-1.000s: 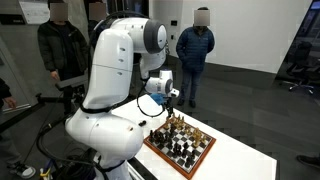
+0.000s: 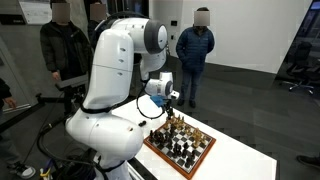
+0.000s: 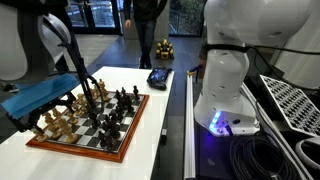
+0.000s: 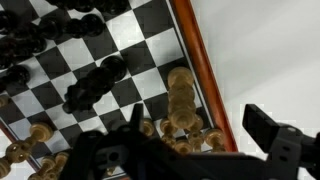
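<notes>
A chessboard (image 2: 205, 152) with a brown wooden rim lies on the white table, holding dark and light-brown pieces. In the wrist view my gripper is open over one edge of the board, its two dark fingers wide apart. A tall light-brown piece (image 4: 181, 100) shows in the gap between them, near the rim; whether the fingers are level with it I cannot tell. More light-brown pieces (image 4: 165, 130) stand close by, partly hidden by the gripper. A dark piece (image 4: 97, 84) is to the left. Exterior view 2 shows the arm reaching down at the board's left side.
White table (image 2: 240, 158) is bare to the right of the board. The same robot arm's base (image 3: 228, 80) stands on the right, with a small dark device (image 3: 160, 77) on the table's far part. People stand behind the table.
</notes>
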